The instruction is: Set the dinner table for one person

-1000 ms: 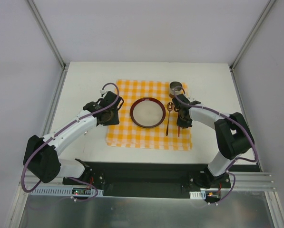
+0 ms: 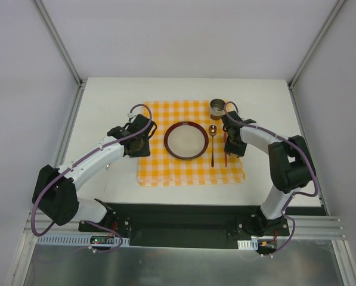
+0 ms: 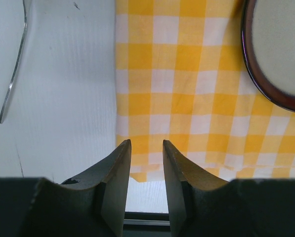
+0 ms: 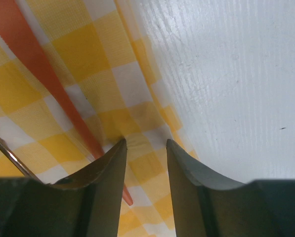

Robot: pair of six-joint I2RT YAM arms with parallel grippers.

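A yellow checked cloth [image 2: 166, 173] holds a dark-rimmed plate [image 2: 186, 140] at its middle, a spoon [image 2: 213, 130] and a red utensil [image 4: 63, 98] to its right, and a metal cup [image 2: 217, 108] at top right. My left gripper hangs part open over the cloth's left side, empty; left of the cloth a thin metal utensil [image 3: 11, 79] lies on the bare table. My right gripper is part open just above the cloth's right edge, beside the red utensil, with nothing visible held between its fingers.
The white table [image 2: 106, 95] is clear along its back and right side. Walls stand around it on the left, back and right. A dark gap and rail lie along the front edge.
My right gripper has moved slightly outward to the right from the red utensil. The cloth and tableware sit slightly shifted from a second ago. The left arm has barely moved.
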